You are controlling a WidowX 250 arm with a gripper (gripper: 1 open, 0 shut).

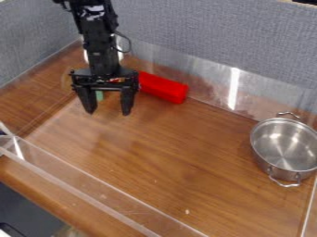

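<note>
My black gripper (106, 100) hangs from the upper left over the wooden floor, its two fingers spread apart and pointing down. Behind it lies a red box-shaped block (162, 88), to the right of the arm. A small green object (100, 95) is partly hidden behind the gripper; whether it sits between the fingers or just behind them I cannot tell.
A steel pot (284, 148) with two handles stands at the right edge. Clear walls and a grey backdrop bound the area. The centre and front of the wooden floor (161, 176) are bare.
</note>
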